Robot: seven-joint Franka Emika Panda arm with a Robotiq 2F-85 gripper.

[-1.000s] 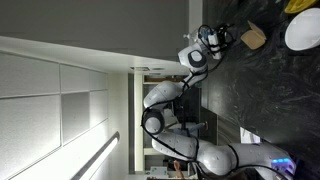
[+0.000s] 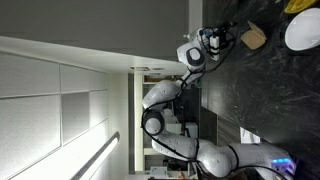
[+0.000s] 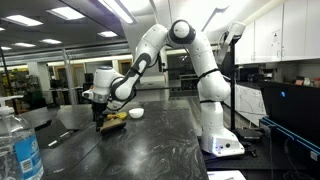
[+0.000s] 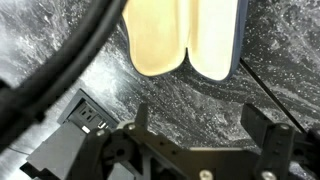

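Note:
My gripper is open, its two dark fingers apart along the bottom of the wrist view with only dark table showing between them. Ahead of the fingers, at the top of that view, lie a tan piece with a rounded end (image 4: 155, 40) and a paler, dark-edged piece (image 4: 213, 40) side by side. Their upper ends are cut off. Exterior view 1 has a tan object (image 2: 253, 38) on the table just right of the gripper (image 2: 229, 36). The second exterior view shows the gripper (image 3: 99, 121) low over the table, beside a tan item.
A white plate or bowl (image 2: 303, 30) and a yellow dish (image 2: 299, 5) lie beyond the tan object. In exterior view 2 a water bottle (image 3: 24, 152) stands at the near left. A black cable (image 4: 58, 70) crosses the wrist view. Much of the dark table (image 2: 265, 95) is bare.

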